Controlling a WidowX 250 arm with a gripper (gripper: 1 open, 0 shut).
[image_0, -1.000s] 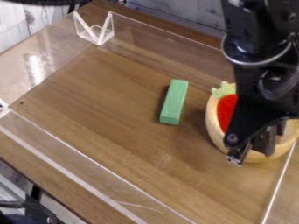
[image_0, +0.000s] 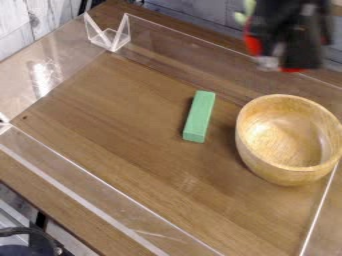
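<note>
My gripper (image_0: 281, 45) is high at the upper right, blurred and cut off by the frame edge, with a blurred red and light-green object (image_0: 251, 43) at it; its fingertips are not clear. Below it stands a wooden bowl (image_0: 287, 169), its visible inside empty. A green rectangular block (image_0: 199, 116) lies on the wooden table to the left of the bowl.
A clear plastic holder (image_0: 108, 36) stands at the back left. Clear strips run along the edges of the wooden table (image_0: 114, 130), whose middle and left are free. A dark object shows at the bottom-left corner.
My gripper has risen from the bowl toward the back, and the red and green object that was in the bowl has moved up with it, leaving the bowl's inside bare.
</note>
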